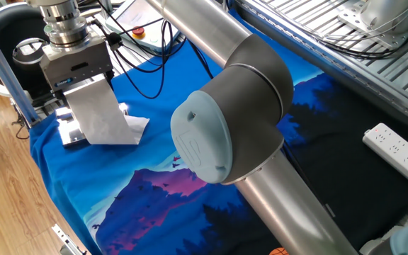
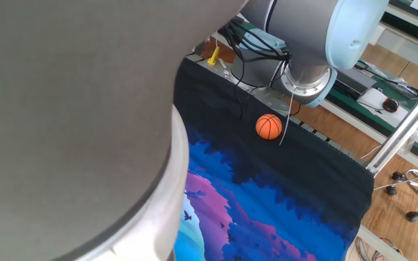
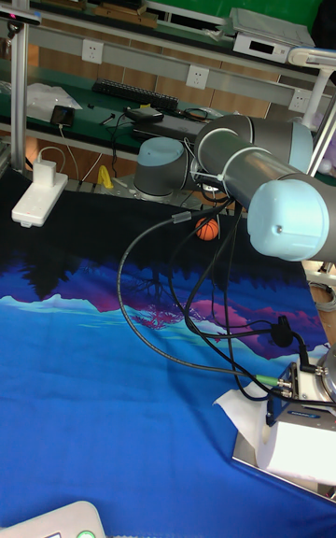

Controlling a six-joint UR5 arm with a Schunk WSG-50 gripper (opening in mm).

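Note:
My gripper (image 1: 76,95) is at the upper left in exterior view 1, its dark body pointing down at a metal plate (image 1: 71,132). White paper (image 1: 103,113) shows right under the gripper body and drapes downward, its loose end spreading to the right by the cloth. From exterior view 3, the paper (image 3: 303,450) looks like a roll at the lower right, with the metal plate beneath. The paper and the gripper body hide the fingers, so whether they grip the roll cannot be made out. In exterior view 2, the arm blocks this area.
A blue, purple and black printed cloth (image 3: 109,389) covers the table. An orange ball (image 2: 268,127) rests near the arm's base. A white power strip (image 1: 400,150) lies on the dark side. Black cables (image 3: 189,309) loop beside the arm. Much of the blue cloth is bare.

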